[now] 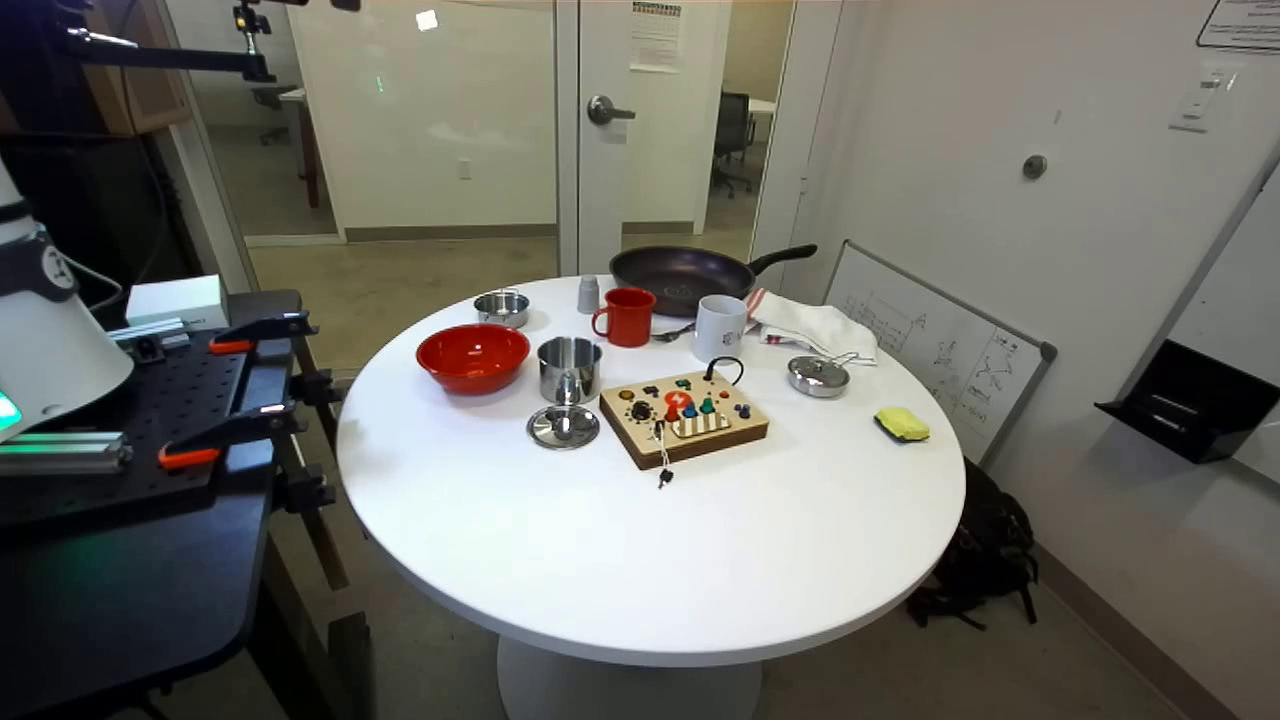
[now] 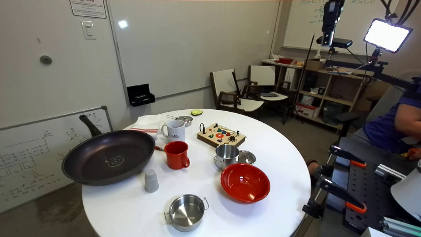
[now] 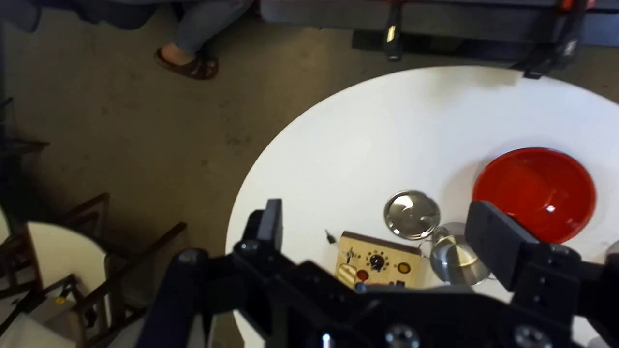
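Note:
High above the round white table (image 1: 624, 540), my gripper stands open in the wrist view, nothing between its fingers. Below it lie a small metal lid (image 3: 412, 214), a steel pot (image 3: 458, 258) and a wooden board with knobs and switches (image 3: 377, 261), partly covered by the gripper body. A red bowl (image 3: 534, 191) sits beyond the right finger. Exterior view 2 catches the gripper at its top right, well clear of the table. Farther back on the table are a red mug (image 1: 630, 317), a white mug (image 1: 720, 326) and a dark frying pan (image 1: 681, 278).
A shallow steel pan (image 2: 186, 212) and a grey shaker (image 2: 151, 181) stand near the frying pan. A striped white towel (image 1: 810, 324), a lidded steel dish (image 1: 818, 376) and a yellow sponge (image 1: 902, 422) lie to the right. The table's front half is bare in exterior view 1.

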